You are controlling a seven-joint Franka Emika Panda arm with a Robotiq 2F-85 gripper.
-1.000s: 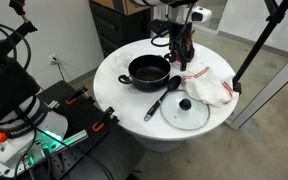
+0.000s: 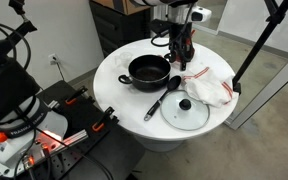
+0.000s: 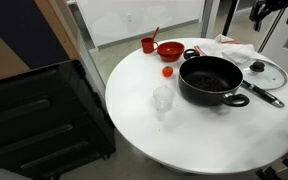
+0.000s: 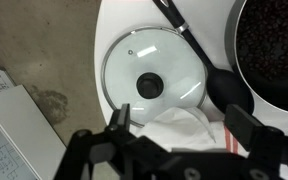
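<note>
My gripper stands open at the bottom of the wrist view, its fingers wide apart with nothing visible between them. It hangs over the table, by the white cloth (image 4: pixel 177 128) and the glass lid (image 4: pixel 124 85) with its dark knob. In exterior view 1 the gripper (image 2: pixel 177 48) is above the table's far side, behind the black pot (image 2: pixel 144 84). Dark red beans lie in the uncovered pot (image 4: pixel 274 40). Between pot and lid rests a black spoon (image 4: pixel 224 85). The lid (image 2: pixel 185 114) is flat on the table, apart from the pot.
On the round white table (image 3: pixel 134 120) are a red bowl (image 3: pixel 171 49), a red cup (image 3: pixel 149 45), a tomato (image 3: pixel 168 71) and a crumpled clear plastic piece (image 3: pixel 163 98). A red-striped cloth (image 2: pixel 210 86) lies near the edge. The table's front left is clear in exterior view 2.
</note>
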